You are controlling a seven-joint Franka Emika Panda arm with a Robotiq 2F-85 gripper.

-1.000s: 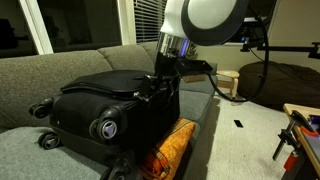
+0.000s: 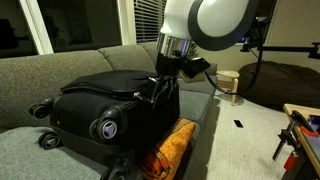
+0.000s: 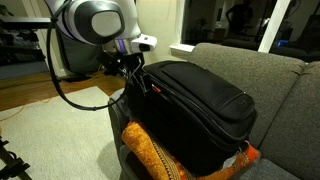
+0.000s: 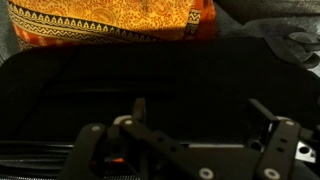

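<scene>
A black suitcase [image 2: 115,108] lies on its side on the grey sofa, wheels toward the left in exterior view 1. Under its front edge is an orange patterned cloth or cushion [image 3: 155,155], seen also as an orange strip [image 4: 110,18] at the top of the wrist view. My gripper is open over the suitcase's dark side, its fingertips [image 4: 139,104] wide apart. In exterior view 2 the gripper [image 3: 130,75] is beside the suitcase's near end. Whether the fingers touch the suitcase I cannot tell; black on black hides it.
The grey sofa [image 2: 45,75] has its backrest behind the suitcase. A wooden table [image 2: 305,125] with tools stands at the right. A dark beanbag [image 2: 285,85] and a wooden stool [image 2: 228,80] sit farther back. Pale carpet [image 2: 240,145] lies open between sofa and table.
My arm has shifted slightly to the right in exterior view 1. The suitcase and the orange cloth look unmoved.
</scene>
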